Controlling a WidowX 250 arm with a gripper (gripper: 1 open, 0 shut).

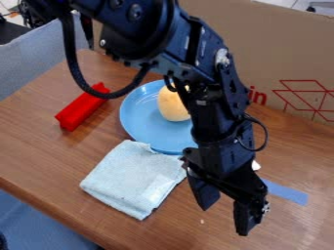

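My black gripper (225,200) hangs low over the right part of the wooden table, open, its fingers pointing down with nothing seen between them. A folded pale cloth (131,179) lies to its left. A blue plate (139,122) holds a yellow round object (170,105), both partly hidden behind the arm. Partly covered by the gripper, a flat blue strip (286,192) lies to its right, and a white tube lies mostly hidden behind the gripper.
A red block (81,105) sits at the left of the table (53,156). A cardboard box (280,63) stands along the back. The front of the table is clear.
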